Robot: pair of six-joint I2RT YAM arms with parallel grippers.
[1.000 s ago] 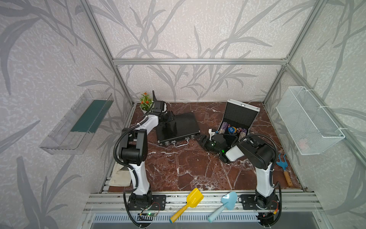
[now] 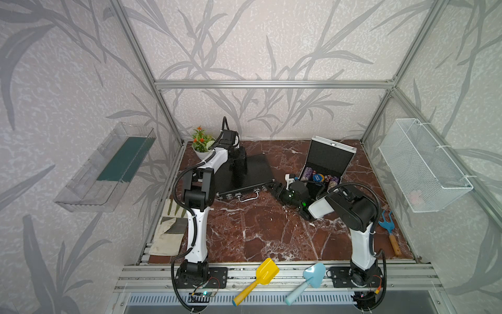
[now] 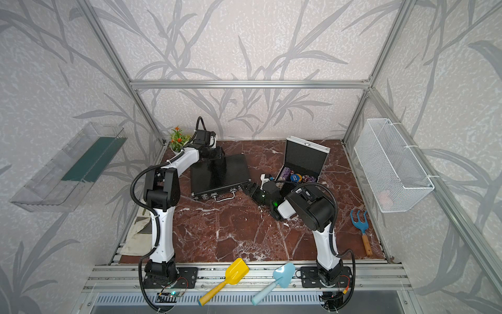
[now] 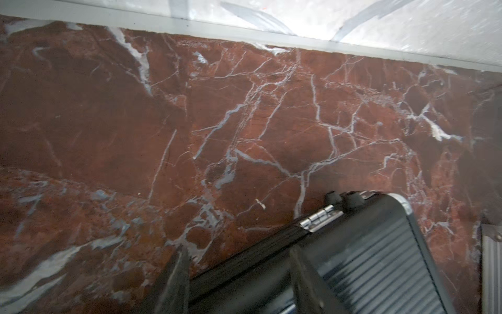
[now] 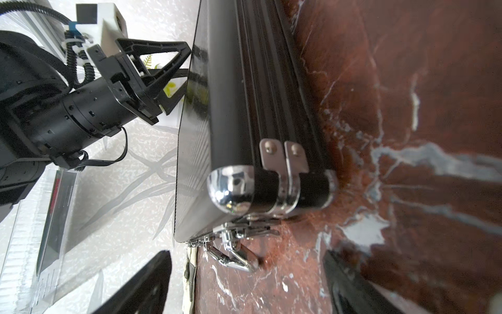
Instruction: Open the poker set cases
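Note:
A closed black case (image 2: 248, 172) lies flat at centre left, handle and latches (image 5: 235, 233) toward the front. My left gripper is over its back edge, fingers apart with the case top below and between them in view, near the hinge (image 4: 319, 217). At the case's front right corner, my right gripper is open, with nothing held. A second case (image 2: 329, 157) stands open on the right with small patterned rolls and a round blue item inside, partly hidden by my right arm.
A potted plant (image 3: 177, 136) stands at back left, cloth (image 2: 164, 240) at front left, a garden fork (image 2: 392, 238) at right. Two scoops lie on the front rail. The middle front of the table is clear.
My left gripper and arm have moved up and rightward across the closed case toward its back edge. The right gripper has barely moved.

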